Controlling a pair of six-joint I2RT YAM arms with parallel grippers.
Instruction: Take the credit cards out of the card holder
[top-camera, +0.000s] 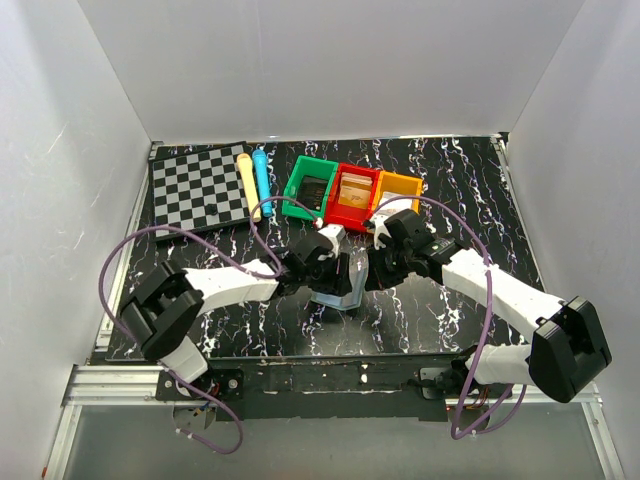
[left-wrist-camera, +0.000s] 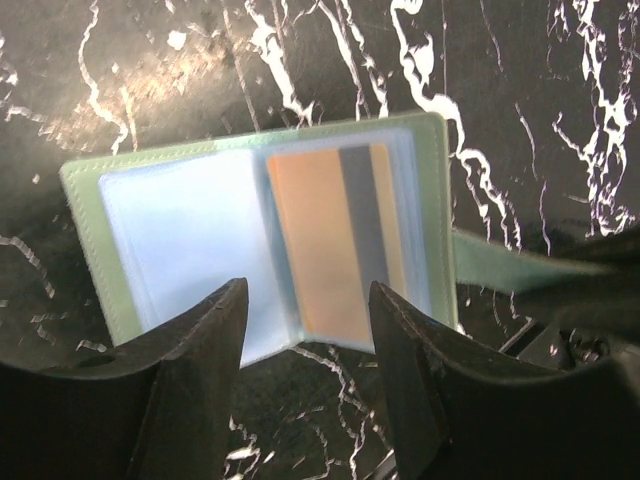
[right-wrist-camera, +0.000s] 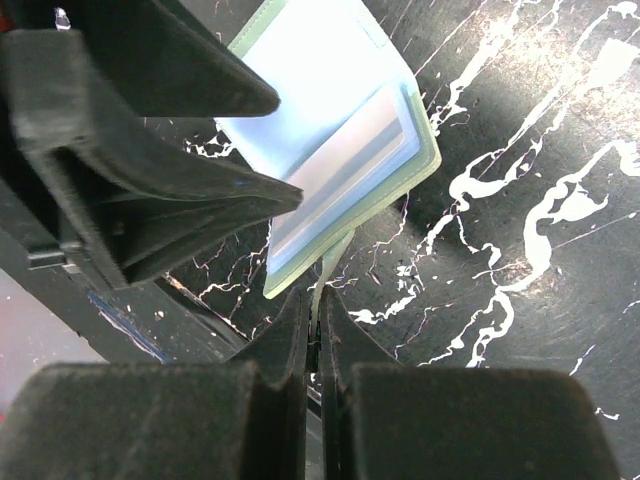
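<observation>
The card holder (left-wrist-camera: 190, 240) lies open on the black marble surface, green-edged, with pale blue sleeves; tan cards (left-wrist-camera: 320, 245) with a dark stripe show in its right pocket in the left wrist view. My left gripper hangs over it, fingers apart, nothing seen between them. In the right wrist view my right gripper is shut on the green edge strip of the holder (right-wrist-camera: 335, 255). In the top view both grippers meet at the holder in the middle of the table, partly hiding it.
Behind stand green (top-camera: 298, 180), red (top-camera: 342, 210) and orange (top-camera: 407, 183) bins. A checkerboard (top-camera: 195, 190) and two rolls (top-camera: 262, 175) lie at the back left. The table is clear at the right rear.
</observation>
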